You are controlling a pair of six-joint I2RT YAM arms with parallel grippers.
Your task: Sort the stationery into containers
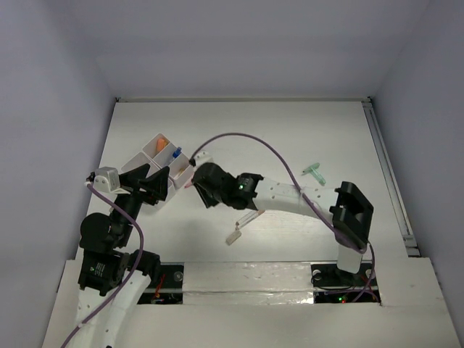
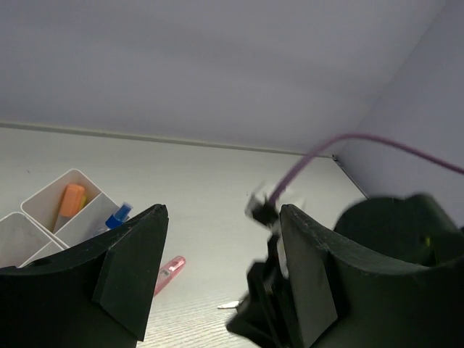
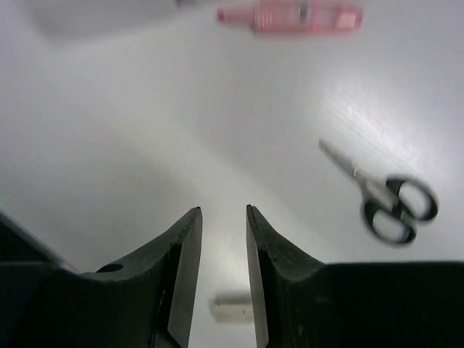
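My right gripper (image 1: 206,199) is raised over the table's left-middle, near the white divided container (image 1: 138,163). Its fingers in the right wrist view are nearly together; what they hold is unclear, with a pale blurred piece (image 3: 232,310) below their tips. A pink stationery item (image 3: 308,18) and black-handled scissors (image 3: 388,232) lie on the table beneath. A green item (image 1: 312,168) lies at the right. Orange (image 2: 72,199) and blue (image 2: 117,217) items sit in the container. My left gripper (image 1: 148,185) stands open at the left, empty.
A pale item (image 1: 235,235) lies on the table near the front middle. Walls surround the back and sides. The back of the table (image 1: 268,127) is clear.
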